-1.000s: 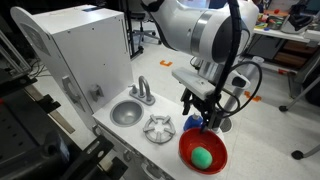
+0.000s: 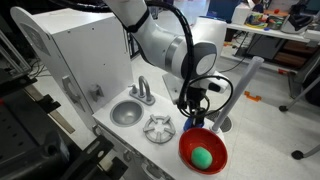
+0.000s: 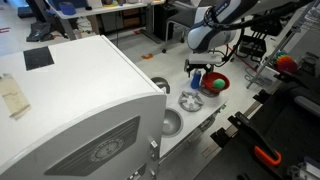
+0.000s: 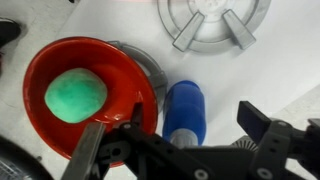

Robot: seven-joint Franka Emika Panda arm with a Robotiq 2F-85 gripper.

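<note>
Held open, my gripper has a finger on either side of a blue object [image 4: 185, 108] in the wrist view. The blue object has a pale round end, and the gripper's body hides part of it. In exterior view 1, the blue object [image 2: 193, 123] shows just behind the red bowl [image 2: 220, 146], mostly covered by the gripper. Inside the bowl lies a green rounded object [image 2: 201, 158]. From the wrist, the red bowl [image 4: 40, 105] and green object [image 4: 76, 96] appear left of the blue object. Whether the fingers touch it, I cannot tell.
A burner grate [image 2: 160, 128] lies left of the bowl, with a round sink [image 2: 126, 113] and faucet [image 2: 144, 89] farther left. A white cabinet [image 2: 100, 55] stands behind them. Pale floor right of the bowl is mostly clear.
In exterior view 1, my gripper has moved left and lower, from above the bowl's back rim to the blue object. The bowl, green object and burner have stayed in place.
</note>
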